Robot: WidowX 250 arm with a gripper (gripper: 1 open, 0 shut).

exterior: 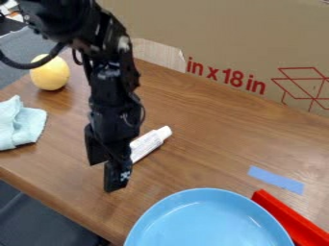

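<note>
My black gripper (108,165) is low over the wooden table, open, around the near-left part of a white tube (150,142), whose capped end sticks out to the right. Whether the fingers touch the tube I cannot tell.
A yellow egg-shaped object (50,74) and a pale blue cloth (15,125) lie at the left. A blue plate (206,226), a red object (290,219) and blue tape (275,180) are at the front right. A cardboard box (232,38) stands behind. The table's middle right is clear.
</note>
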